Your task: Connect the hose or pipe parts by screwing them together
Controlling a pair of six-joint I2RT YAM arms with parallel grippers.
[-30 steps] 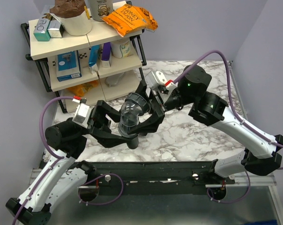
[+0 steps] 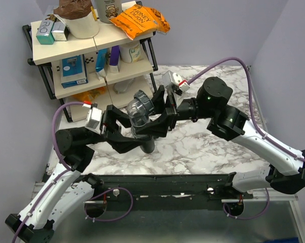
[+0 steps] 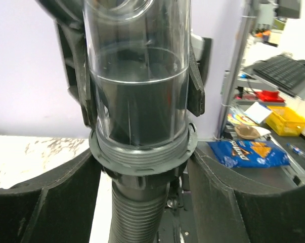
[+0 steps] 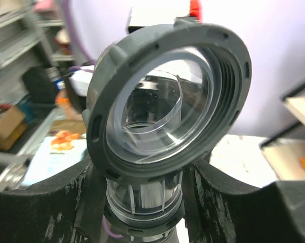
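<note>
A clear elbow connector (image 2: 138,115) with a dark threaded ring (image 2: 143,99) on its upper end hangs between the arms, above the table. In the left wrist view, its lower end meets a grey collar (image 3: 142,158), with the ribbed hose (image 3: 138,217) running down below. My left gripper (image 2: 135,132) is shut around the joint at that collar. Higher up, my right gripper (image 2: 151,119) is shut on the connector; its dark fingers (image 3: 195,86) flank the clear tube. The open ring (image 4: 97,139) fills the middle of the right wrist view and hides part of the grip.
A shelf rack (image 2: 71,48) with boxes, tubs and an orange bag (image 2: 138,21) stands at the back left. The marble table (image 2: 208,147) is mostly clear to the right. Purple cables (image 2: 249,86) loop along both arms.
The left arm has shifted slightly.
</note>
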